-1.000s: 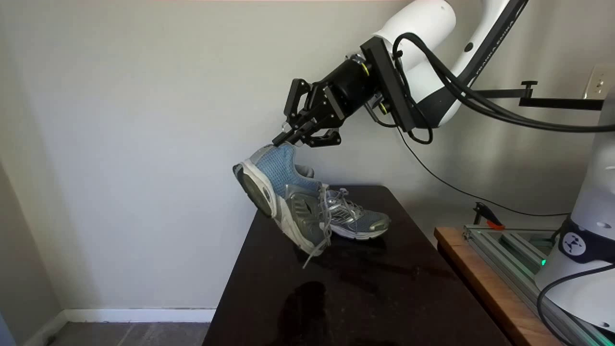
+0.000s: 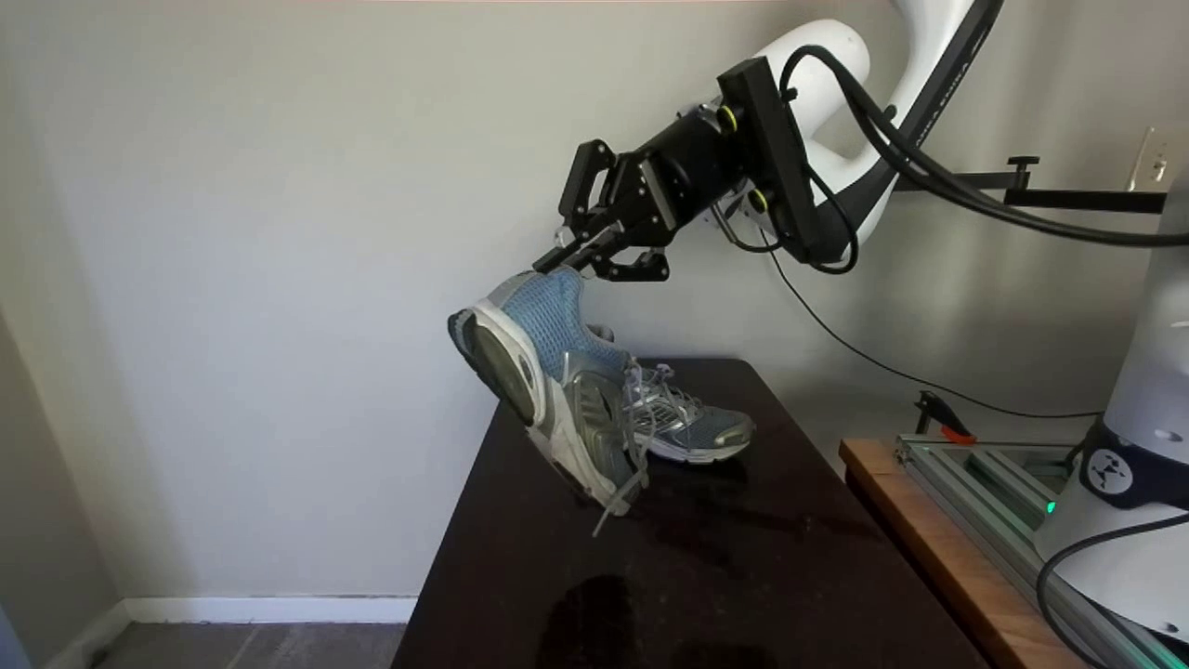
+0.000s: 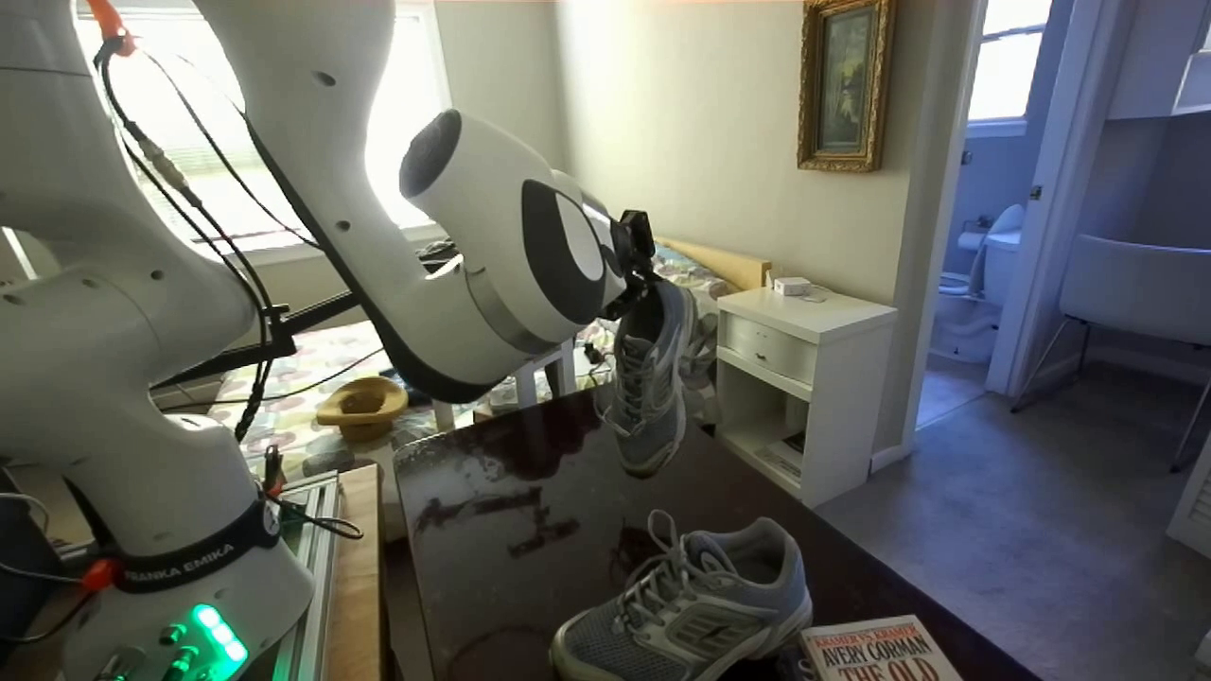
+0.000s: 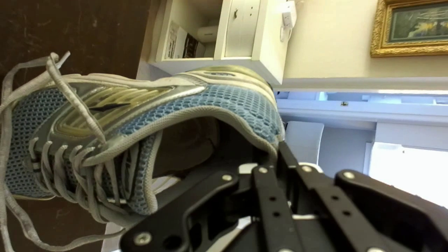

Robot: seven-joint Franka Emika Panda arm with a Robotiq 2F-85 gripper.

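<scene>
A blue and grey running shoe [image 2: 546,323] hangs toe down above the dark table, heel up. My gripper [image 2: 554,266] is shut on the rim of its heel collar. In the wrist view the gripper pinches the back edge of the shoe [image 4: 159,105], whose laces dangle loose toward the toe. Exterior view 2 shows the held shoe [image 3: 649,386] tilted steeply, clear of the tabletop. A matching shoe [image 3: 704,602] sits upright on the table; in exterior view 1 the hanging shoe partly hides this second shoe [image 2: 697,427].
The dark table [image 2: 713,569] has free room around its middle. A book [image 3: 880,653] lies beside the standing shoe. Beyond the table's edge stands a white nightstand [image 3: 857,386]. The robot's base [image 3: 170,602] is at the table's other side.
The arm has shifted slightly to the right in exterior view 1, with the shoe still in its grip. The shoe has swung a little, its toe now slightly lower and farther right.
</scene>
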